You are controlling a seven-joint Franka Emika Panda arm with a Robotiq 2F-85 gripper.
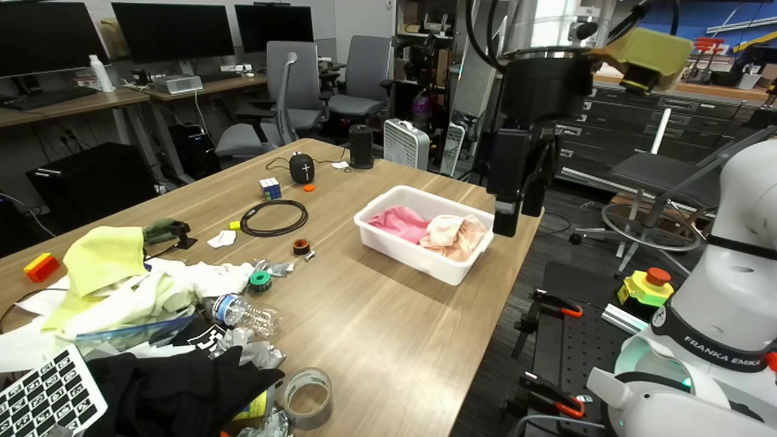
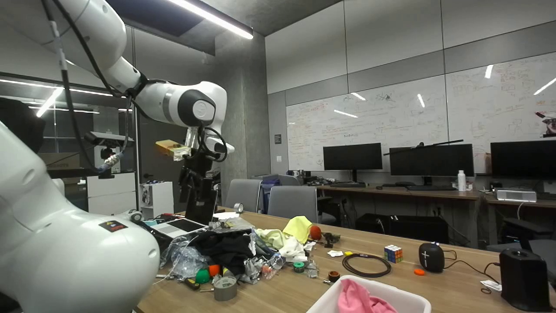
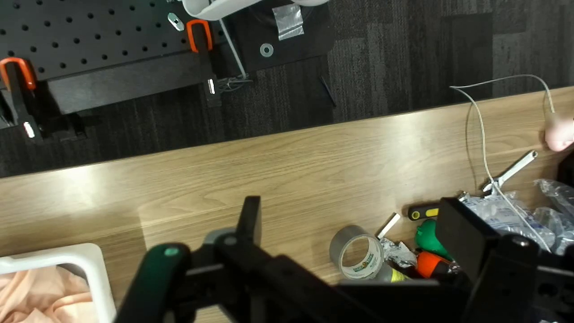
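Observation:
High above the table hangs my gripper (image 1: 520,211), empty. Its two fingers stand wide apart in the wrist view, one dark fingertip (image 3: 250,218) at centre left and the other well to the right, with only tabletop and clutter below. A white bin (image 1: 408,251) sits on the table; in exterior view 1 it holds a pink cloth (image 1: 399,223) and a peach cloth (image 1: 455,234). Only a corner of the bin, with peach cloth, enters the wrist view at lower left. Exterior view 2 cuts off the bin's lower part and shows the pink cloth (image 2: 361,298).
A heap of light cloths (image 1: 156,291), black fabric (image 1: 182,389), plastic and a bottle (image 1: 244,313) covers one end of the table. Duct tape (image 3: 356,253) lies at its edge. A cable coil (image 1: 274,218) and Rubik's cube (image 1: 270,189) lie farther back. Bare wood separates bin and heap.

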